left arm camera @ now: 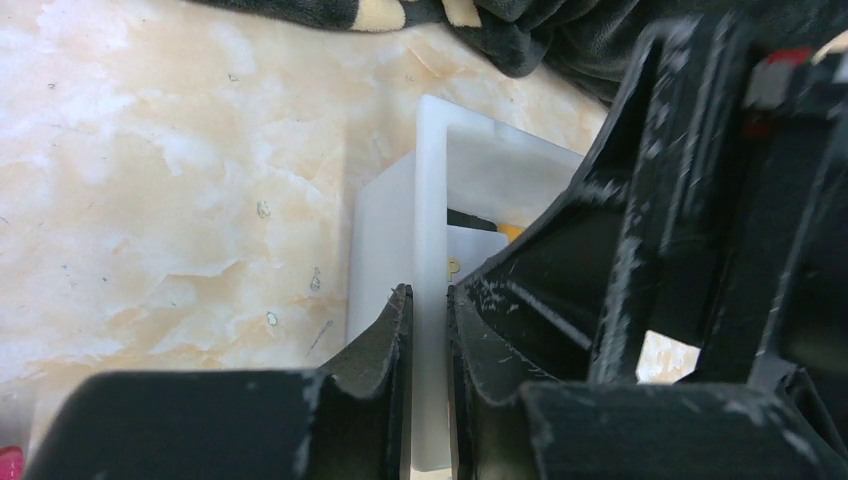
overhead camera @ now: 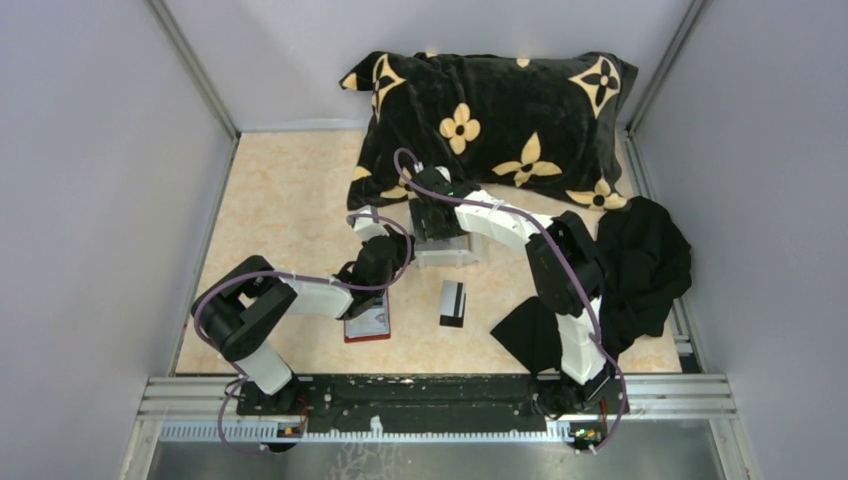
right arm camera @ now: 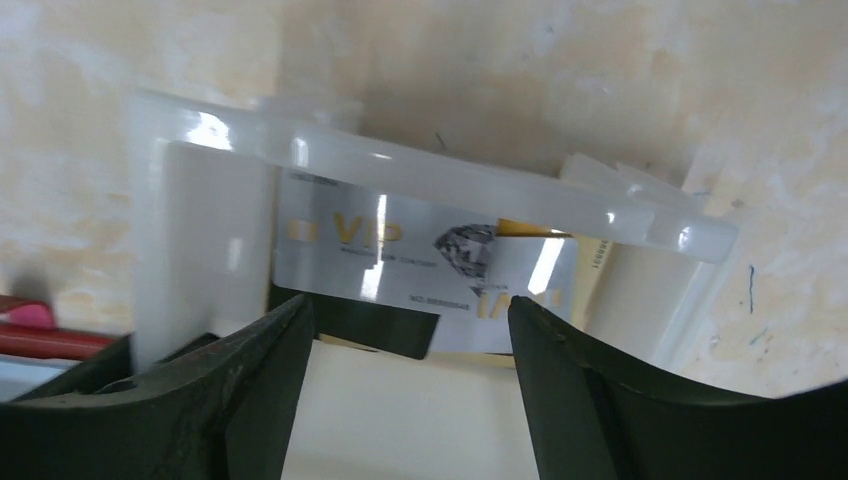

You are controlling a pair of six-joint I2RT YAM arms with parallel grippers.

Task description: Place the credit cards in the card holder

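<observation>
The white, open card holder (right arm camera: 450,185) sits near the middle of the table. Inside it lie a silver VIP card (right arm camera: 400,245), a second silver card end (right arm camera: 535,270), a black card (right arm camera: 375,325) and some gold edges. My left gripper is shut on the holder's upright left wall. Over the holder, my right gripper has its fingers apart, with no card gripped between them; in the top view it covers much of the holder. A silver card with a black stripe (overhead camera: 452,303) lies on the table in front.
A red-edged flat item (overhead camera: 368,325) with a silvery face lies partly under the left arm. A dark patterned blanket (overhead camera: 500,130) is behind the holder, and black cloth (overhead camera: 640,260) lies at right. The table's left side is free.
</observation>
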